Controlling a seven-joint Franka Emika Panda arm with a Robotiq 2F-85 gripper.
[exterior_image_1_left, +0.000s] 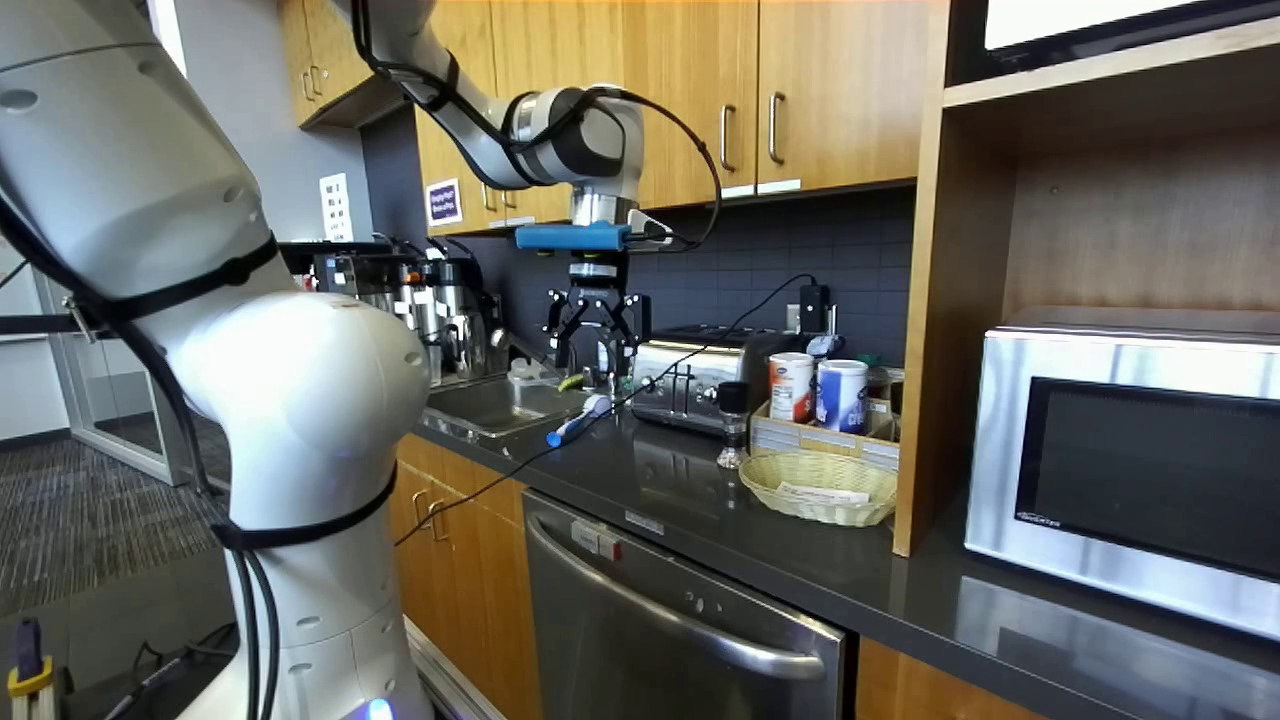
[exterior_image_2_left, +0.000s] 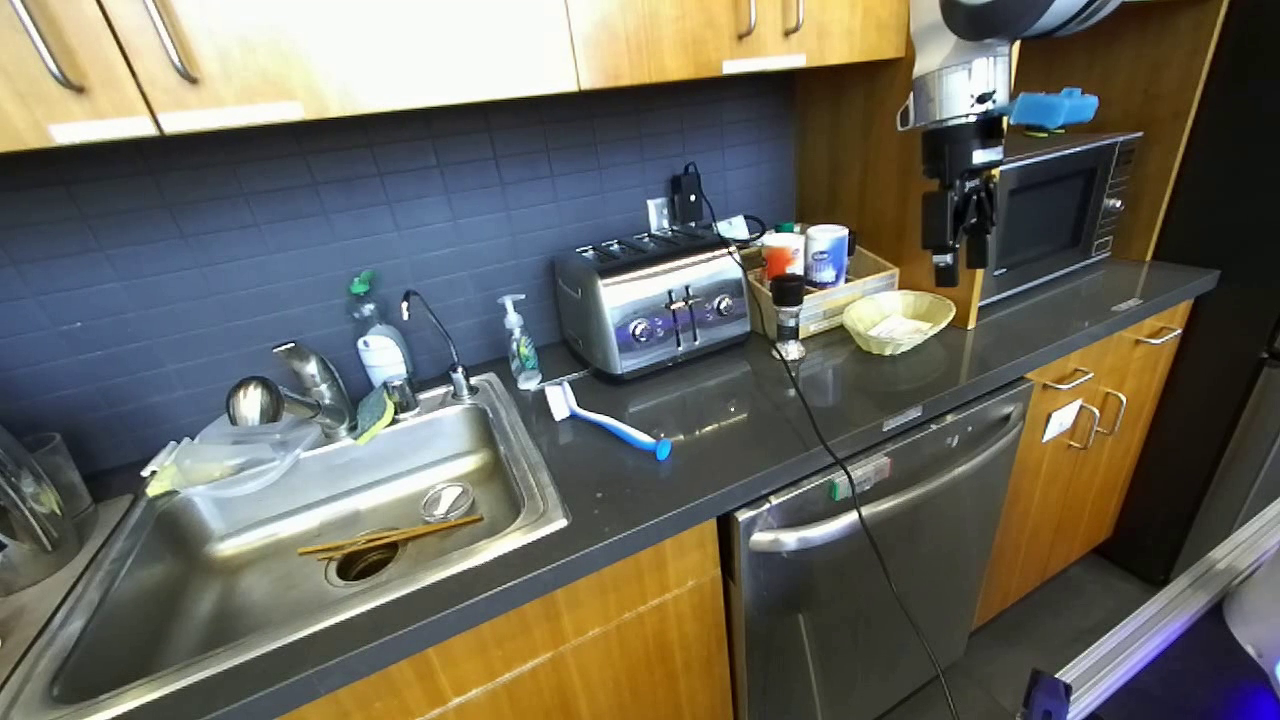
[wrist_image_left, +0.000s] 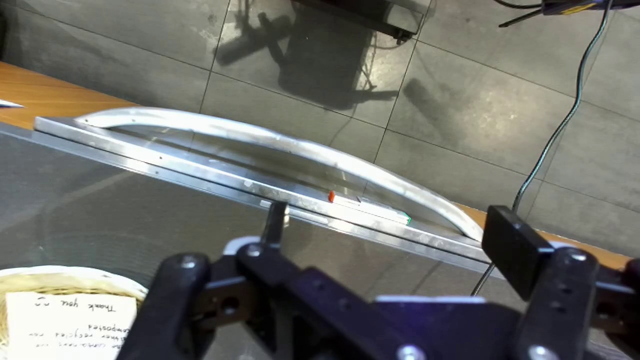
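Pointing down above the counter, my gripper is empty. In the wrist view its two fingers stand wide apart, with the counter edge and dishwasher handle visible below and beyond the gap. A blue-and-white dish brush lies on the dark counter just right of the sink. The shallow woven basket holds a paper note; part of its rim shows at the lower left of the wrist view.
A steel toaster, a pepper grinder and a wooden box with canisters line the back. The microwave stands at the right. A black cable hangs across the counter's front edge. Chopsticks lie in the sink.
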